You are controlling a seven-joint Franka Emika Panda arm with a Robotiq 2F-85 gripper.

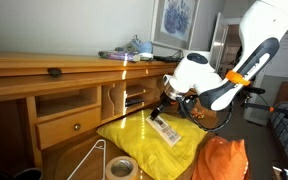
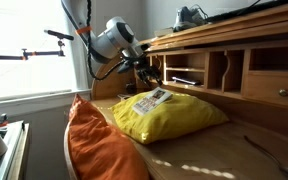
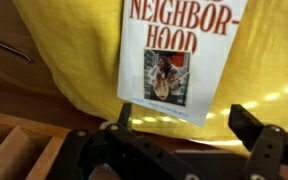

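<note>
A white book with red lettering and a small picture lies on a yellow pillow. From outside, the book rests tilted on the pillow's upper slope, and it shows again as a pale book in the second exterior view. My gripper is above the book's upper end. In the wrist view the gripper stands open, one finger on each side of the book's lower edge, with nothing held. Whether the fingertips touch the pillow cannot be told.
An orange cushion lies in front of the pillow. Wooden desk cubbies rise closely behind. A tape roll and a white hanger lie on the desk left of the pillow.
</note>
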